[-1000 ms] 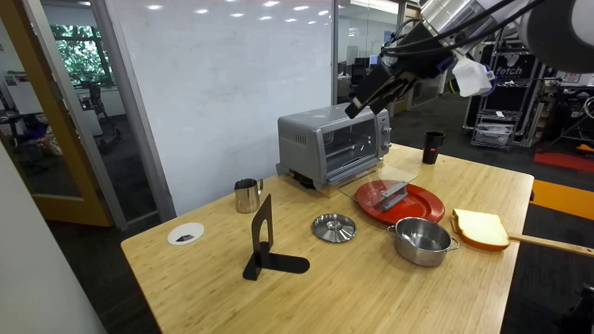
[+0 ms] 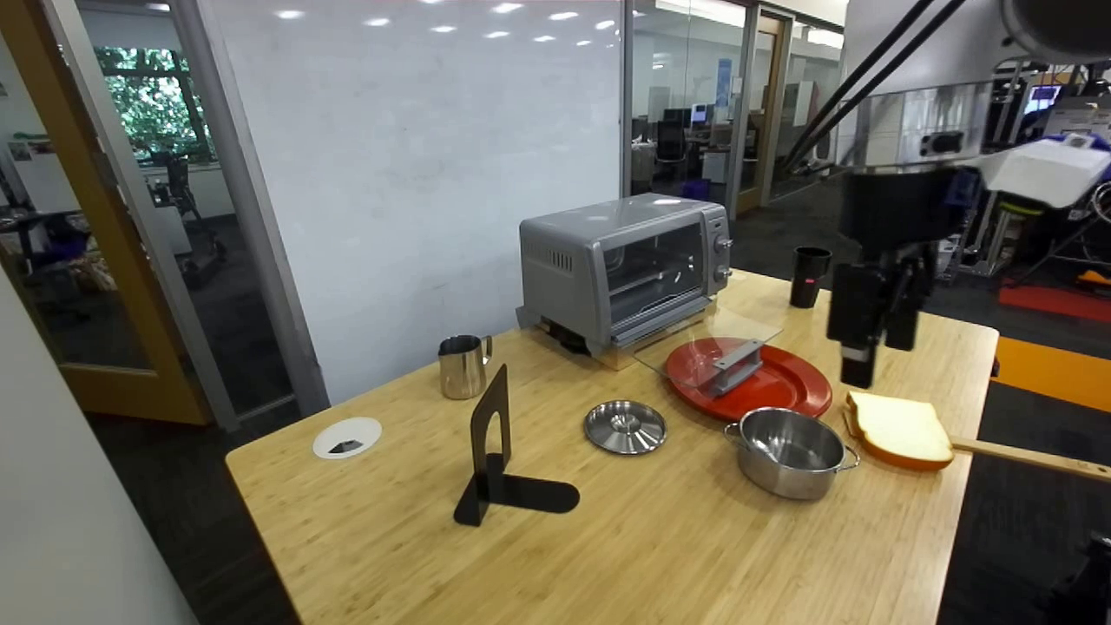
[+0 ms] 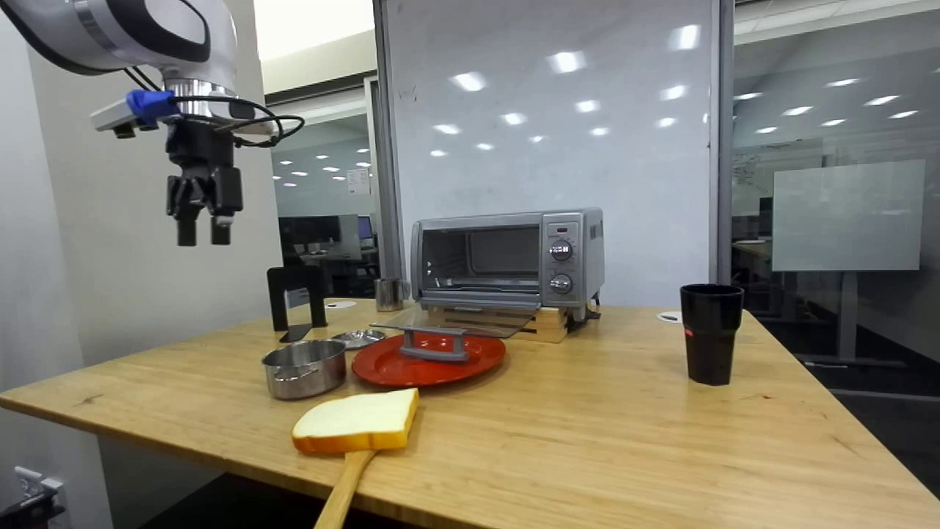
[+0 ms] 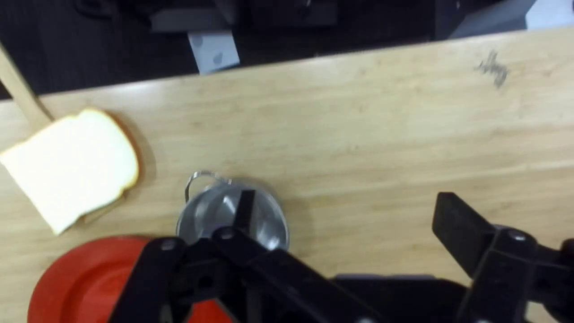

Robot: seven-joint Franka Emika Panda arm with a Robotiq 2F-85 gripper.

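Above the table hangs my gripper, pointing straight down. In the wrist view its two fingers stand wide apart and nothing is between them. Below, and partly hidden by one finger in that view, is a steel pot with two handles, uncovered. Its likely lid, a round steel disc with a knob, lies on the table. A bread slice rests on the wooden spatula, whose handle sticks out past the table edge. The red plate lies under the lowered glass oven door.
The grey toaster oven stands open at the back. A black cup is at the far right end, a steel pitcher and a black bookend toward the other end. The table's front area is clear.
My arm has swung from a tilted pose above the oven to an upright one over the pot and bread side, with the gripper now lower. The tabletop objects have not moved.
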